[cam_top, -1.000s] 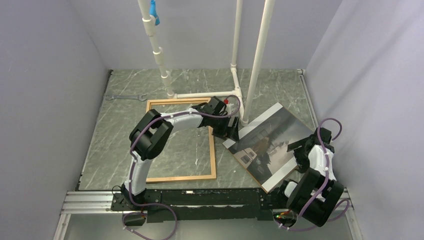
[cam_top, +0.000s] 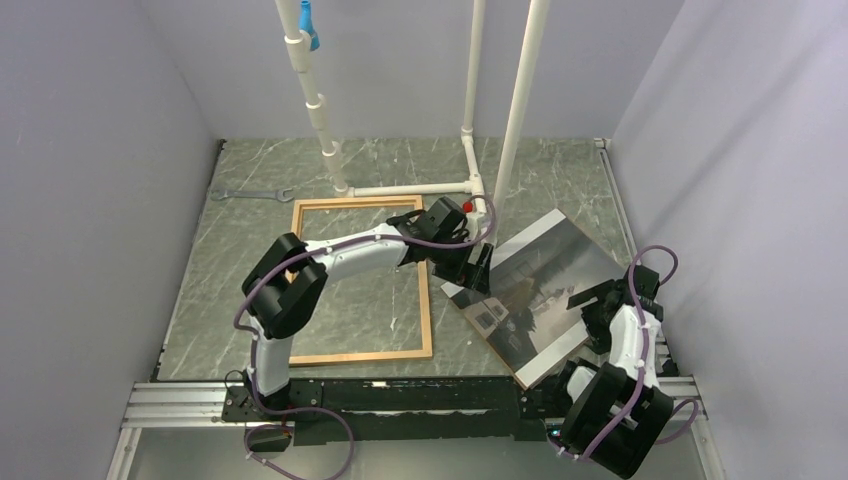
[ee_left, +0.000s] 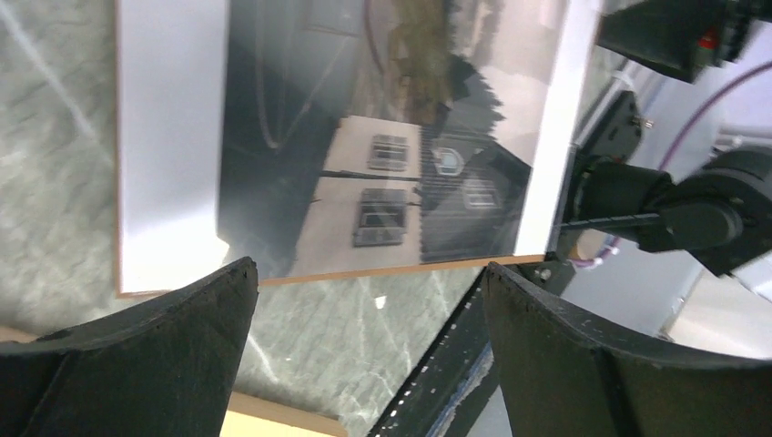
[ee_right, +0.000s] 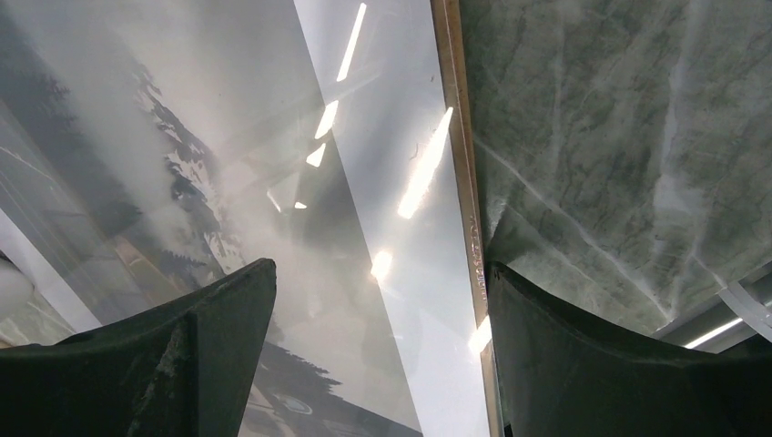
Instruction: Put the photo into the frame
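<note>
The photo (cam_top: 545, 290), a grey landscape print with white borders and a thin wooden edge, lies askew on the right half of the table. To its left lies the empty wooden frame (cam_top: 427, 320). My left gripper (cam_top: 483, 272) is open over the photo's left corner; in the left wrist view its fingertips (ee_left: 241, 278) stand apart near the photo's long edge (ee_left: 382, 271). The right gripper (cam_top: 577, 298), also open, reaches over the opposite side. In the right wrist view its right fingertip (ee_right: 499, 278) is close against the photo's edge (ee_right: 475, 246); whether it touches is unclear.
White pipes (cam_top: 410, 190) stand at the back, one upright close to the photo's far corner. A wrench (cam_top: 250, 194) lies at the back left. The right wall (cam_top: 730, 240) is close beside my right arm. Bare table shows left of the frame.
The right gripper has shifted slightly left. The photo has slid and turned a little, its near corner going left.
</note>
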